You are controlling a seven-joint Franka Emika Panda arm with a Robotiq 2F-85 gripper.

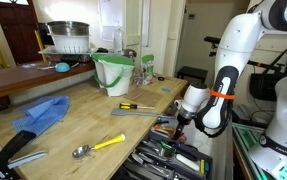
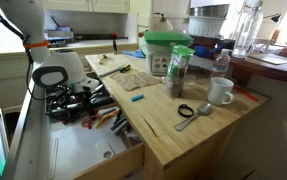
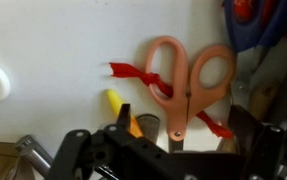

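Note:
My gripper stands open over the drawer, nothing held, with its dark fingers at the lower edge of the wrist view. Between and beyond them lies a pair of orange-handled scissors (image 3: 193, 98), loops pointing away from the gripper. A red ribbon (image 3: 129, 71) runs beneath the handles. To the left rests a yellow-handled tool (image 3: 121, 110); blue-handled scissors (image 3: 245, 28) lie at upper right. From exterior view 1, the gripper (image 1: 178, 134) is low at the drawer's far part, its contact with anything hidden.
Several dark-handled utensils crowd the drawer beside the wooden counter (image 1: 101, 108). On that counter stand a white bin (image 1: 114, 76), a blue cloth (image 1: 41, 114) and a spoon (image 1: 81, 152). Bare drawer floor (image 2: 75, 145) shows at the near end.

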